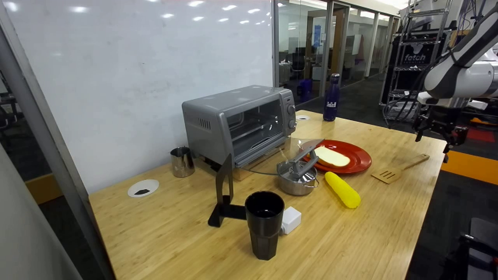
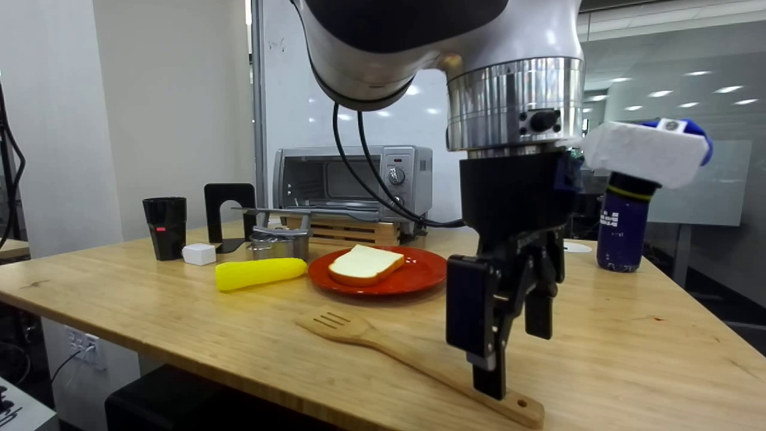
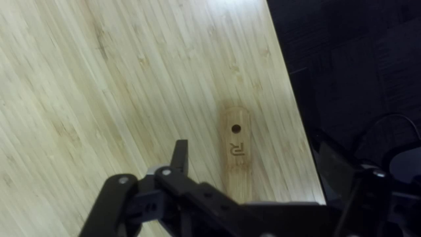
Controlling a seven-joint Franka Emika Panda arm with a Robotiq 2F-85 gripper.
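Note:
A slotted wooden spatula (image 2: 396,348) lies flat on the table near its front edge. My gripper (image 2: 514,352) hangs above the handle end with its fingers (image 2: 489,379) spread wide and nothing between them. From the wrist, the handle's end (image 3: 237,158), with a round hole and an engraved mark, shows between the fingers; the rest is hidden by the gripper. A slice of bread (image 1: 332,156) rests on a red plate (image 1: 362,163), beyond the spatula's slotted head.
Beside the plate are a yellow oblong object (image 1: 343,189) and a small metal pot (image 1: 297,184). The toaster oven (image 1: 233,116) backs onto the whiteboard; a dark blue bottle (image 1: 331,100) stands at the far corner. A black cup (image 1: 264,228) is in the foreground. Bare table surrounds the spatula.

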